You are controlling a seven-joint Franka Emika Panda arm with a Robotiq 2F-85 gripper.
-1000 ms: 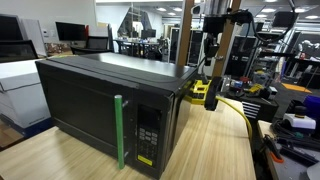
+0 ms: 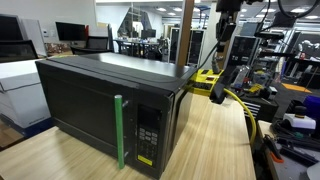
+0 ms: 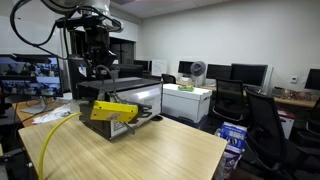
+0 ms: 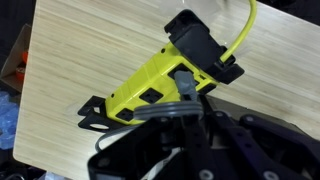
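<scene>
A yellow power strip with black ends hangs above the wooden table, tilted, beside the microwave. My gripper is shut on the grey cord it hangs from, with its fingers over the strip's middle in the wrist view. In exterior view 1 the yellow strip shows at the microwave's right rear, one black end hanging lower. The exact contact between fingers and grey cord is partly hidden. A second, yellow cord trails from the strip in a curve.
The black microwave, with a green handle, stands close beside the strip. Bare tabletop lies in front and to the right in exterior view 2. Office chairs stand beyond the table.
Over the last second the arm and yellow strip have risen together in exterior view 1, and the strip has shifted and tilted slightly. The microwave has not moved.
</scene>
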